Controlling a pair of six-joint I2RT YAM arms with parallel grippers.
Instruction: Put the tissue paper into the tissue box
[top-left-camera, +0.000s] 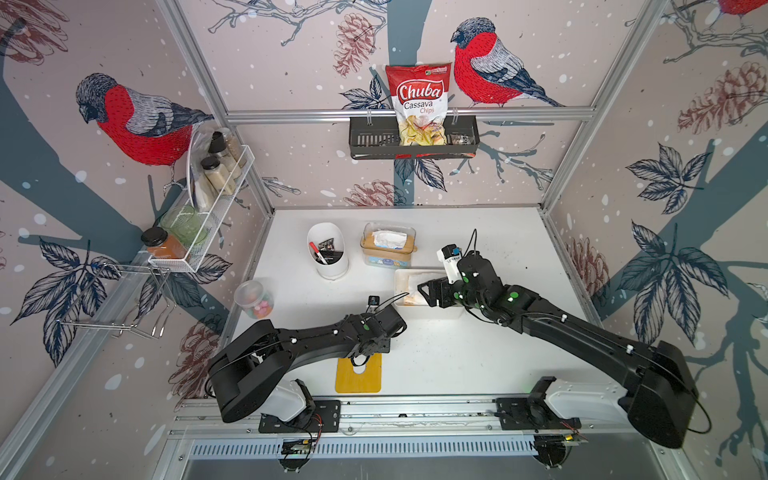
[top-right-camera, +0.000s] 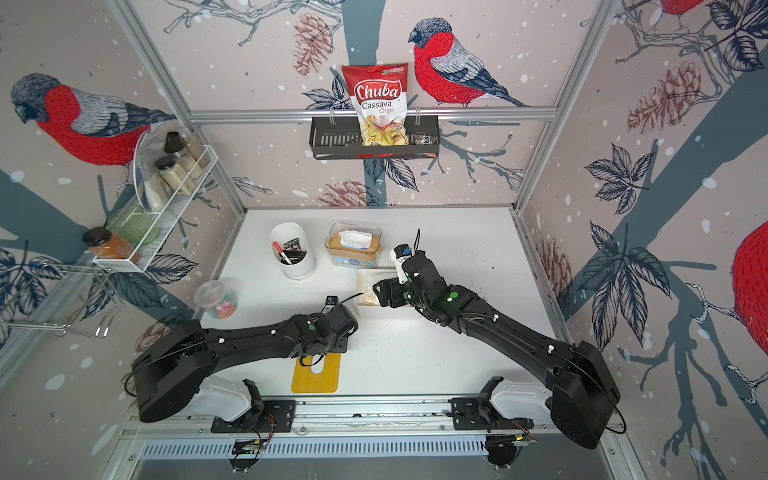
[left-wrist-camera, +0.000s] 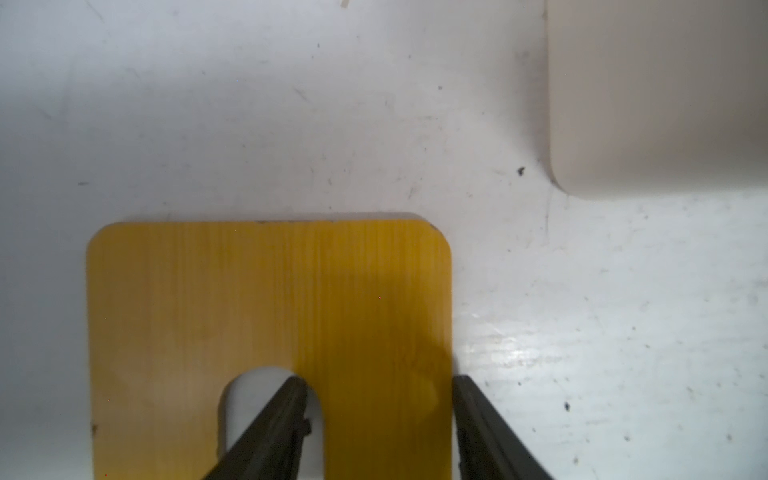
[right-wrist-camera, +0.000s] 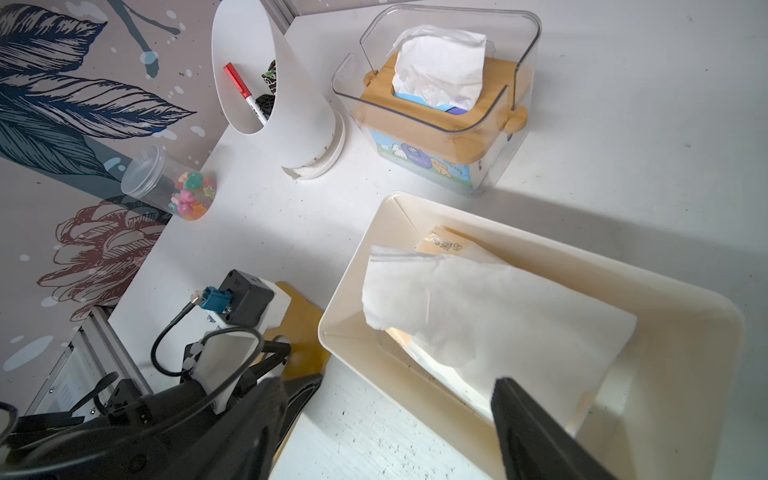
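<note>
A folded white tissue paper (right-wrist-camera: 488, 312) lies in a cream box (right-wrist-camera: 672, 376) with paper beneath it. Behind it stands a clear tissue box (right-wrist-camera: 504, 144) with a wooden insert and crumpled white tissue showing. A yellow board with an oval hole (left-wrist-camera: 192, 304) lies at the front left. My left gripper hangs low over this board, part open, the board's right strip between its fingers. My right gripper is open above the cream box's near side, with nothing between its fingers.
A white holder with pens (top-left-camera: 326, 264) and a lidded cup of sweets (top-left-camera: 254, 300) stand at the left. The back right of the table (top-left-camera: 512, 240) is clear. A black basket with chips (top-left-camera: 368, 148) hangs on the back wall.
</note>
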